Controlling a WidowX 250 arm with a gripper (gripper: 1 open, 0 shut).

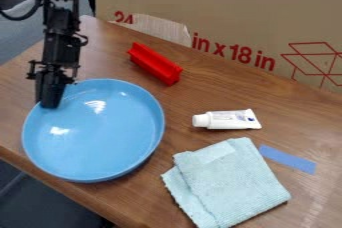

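My gripper [51, 94] reaches down to the upper left part of a blue plate [96, 142], its tips at or just inside the rim. It looks shut, though whether any of the rim is between the fingers is hidden. The plate lies flat on the wooden table near its left front edge.
A red block-like object [155, 64] lies behind the plate. A white tube [226, 119] and a folded pale cloth [225, 186] sit to the right, near a strip of blue tape [287, 159]. A large cardboard panel [227, 12] stands along the back.
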